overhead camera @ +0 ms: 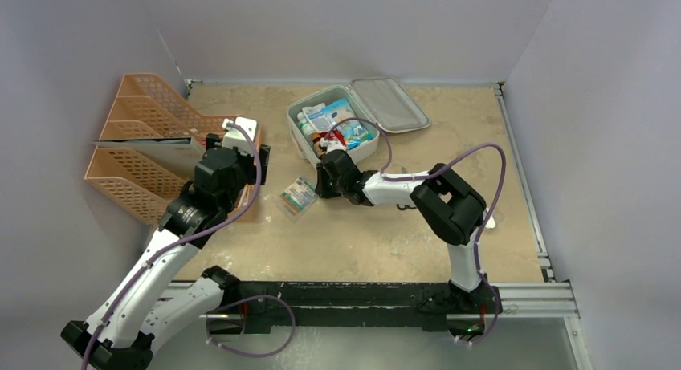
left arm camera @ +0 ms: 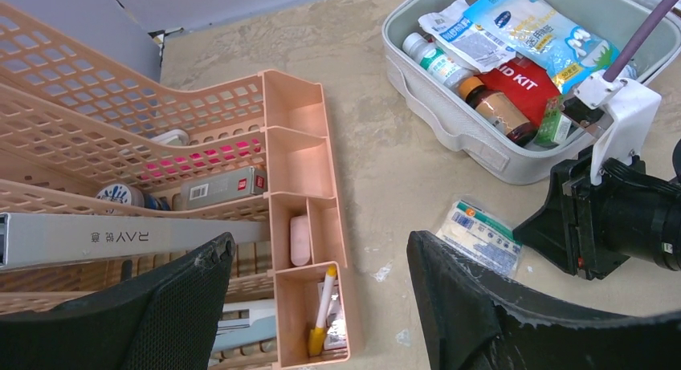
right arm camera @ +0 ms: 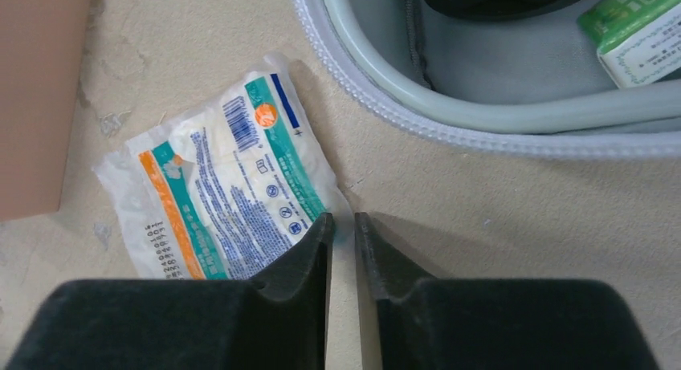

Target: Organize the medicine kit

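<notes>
A flat clear packet [right arm camera: 233,185] with orange and teal stripes lies on the table, just outside the grey medicine case [overhead camera: 295,123]. At its near right corner in the right wrist view stands my right gripper, its fingers open only a narrow gap with the packet's clear edge between the tips. Inside the case are a red kit pouch [left arm camera: 522,87], a blue packet [left arm camera: 538,33], a white bottle [left arm camera: 438,63], a brown bottle [left arm camera: 502,111] and a green box [left arm camera: 552,123]. My left gripper is open and empty above the organizer's right edge.
The peach organizer [left arm camera: 295,105] fills the left side, holding a long white box [left arm camera: 136,240], a yellow-capped marker [left arm camera: 323,310] and other items. The case's lid [overhead camera: 391,103] lies folded back. Bare table [overhead camera: 353,250] shows in front of the packet.
</notes>
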